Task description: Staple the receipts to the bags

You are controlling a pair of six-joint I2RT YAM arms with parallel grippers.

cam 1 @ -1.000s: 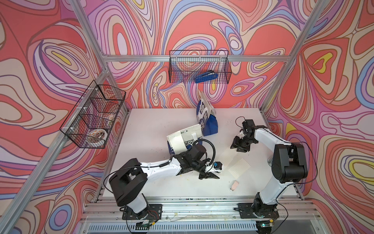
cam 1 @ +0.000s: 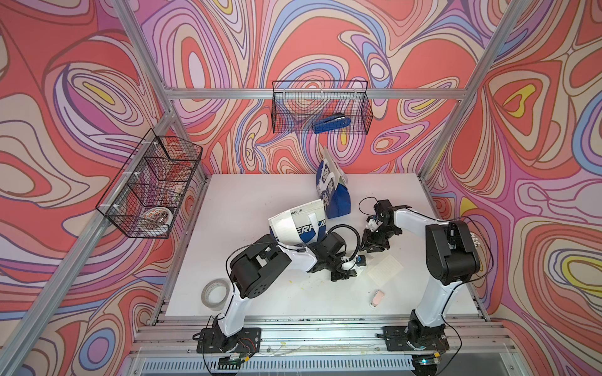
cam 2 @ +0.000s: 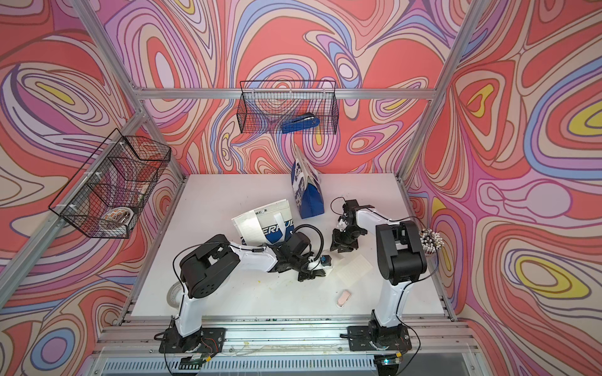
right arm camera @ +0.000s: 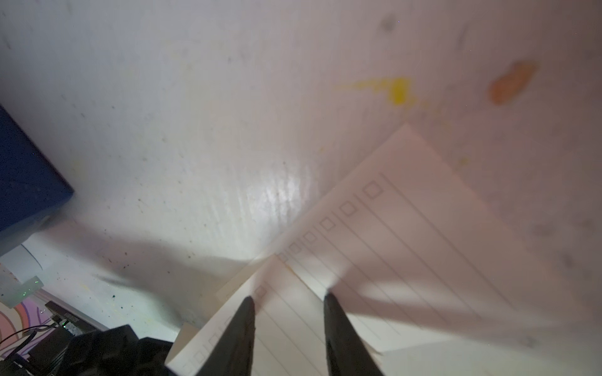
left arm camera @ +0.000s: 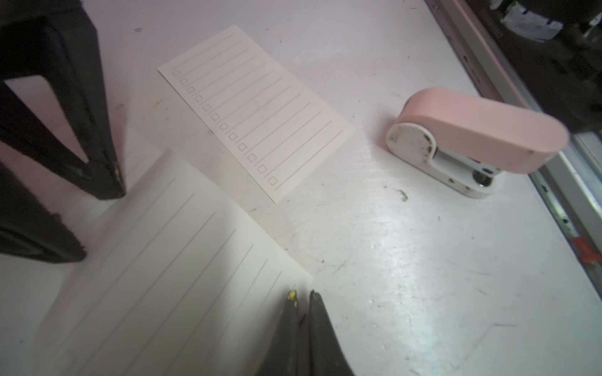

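My left gripper is shut on the near corner of a lined receipt (left arm camera: pixel 188 263), which bends up from the table. At its other end my right gripper has its fingers apart, with paper showing in the gap. Beyond the held sheet the right wrist view shows another lined receipt (right arm camera: pixel 407 250). A checklist-style receipt (cam 1: pixel 384 269) lies flat on the table. The pink stapler (left arm camera: pixel 476 131) rests near the front edge. One blue and white bag (cam 1: pixel 304 228) stands behind the left arm, partly hidden, and a second bag (cam 1: pixel 335 191) is farther back.
A roll of tape (cam 1: pixel 216 293) lies at the front left. A wire basket (cam 1: pixel 321 112) on the back frame holds a blue stapler (cam 1: pixel 331 123); another basket (cam 1: pixel 150 181) hangs at left. The back left of the table is bare.
The left gripper has moved right and slightly back. The right gripper has come left and slightly forward, so the two now stand close together.
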